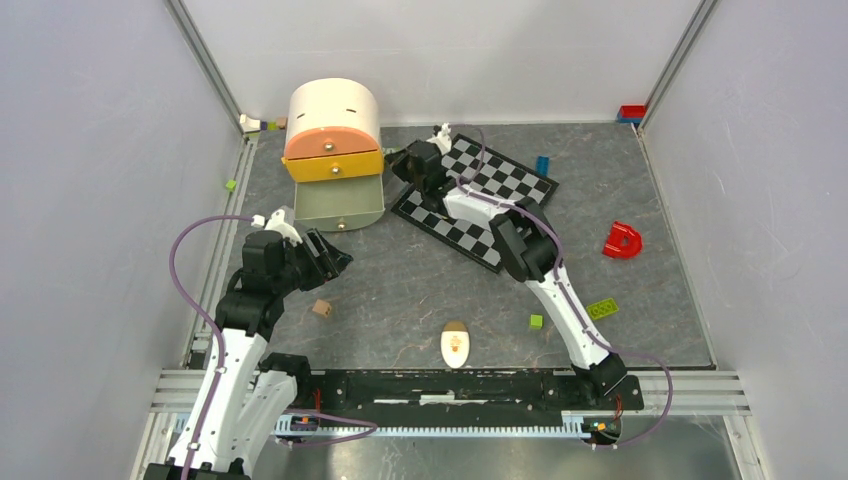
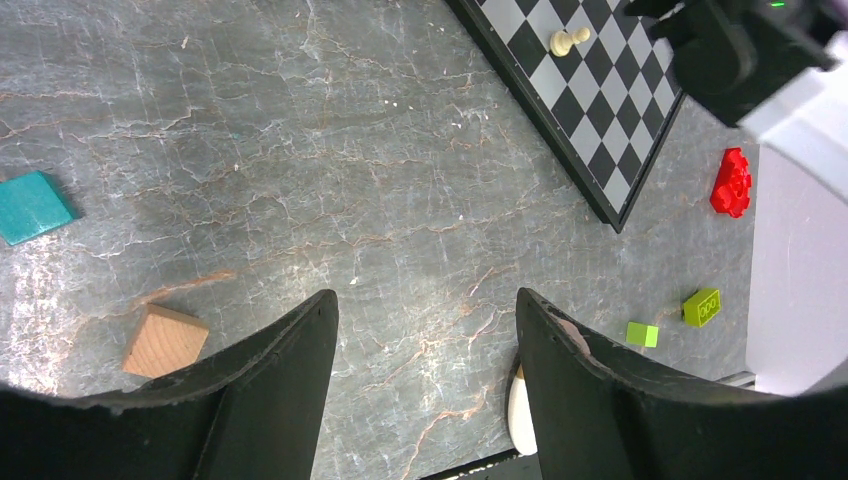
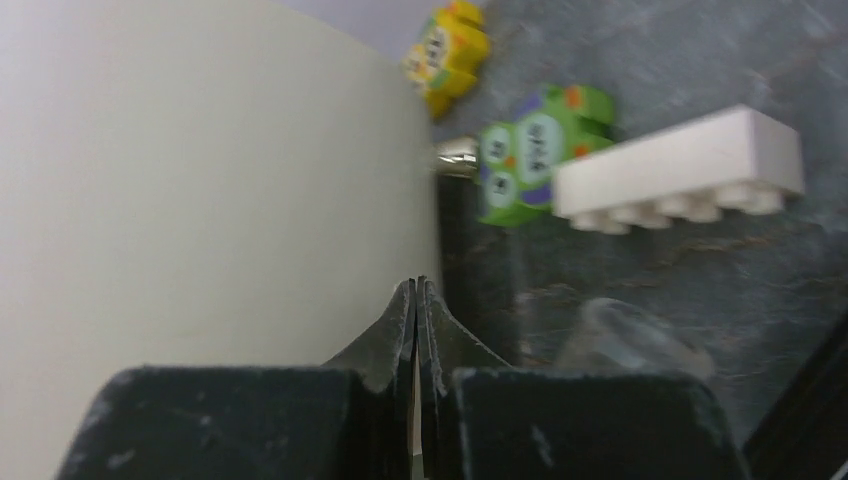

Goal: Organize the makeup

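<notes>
A rounded cream cabinet (image 1: 333,105) stands at the back left with an orange and a yellow drawer front. Its pale green bottom drawer (image 1: 322,200) is pulled out and looks empty. My right gripper (image 1: 391,158) is beside the cabinet's right side. In the right wrist view its fingertips (image 3: 409,300) are shut, with nothing showing between them. Just beyond them lies a clear, blurred container (image 3: 635,342), partly hidden by the gripper. Over bare floor in front of the drawer, my left gripper is open and empty.
A white brick (image 3: 680,165), a green figured block (image 3: 545,150) and a yellow one (image 3: 447,58) lie along the cabinet's side. The checkered board (image 1: 475,205) sits under the right arm. A computer mouse (image 1: 455,345) and a wooden block (image 1: 322,308) lie in front.
</notes>
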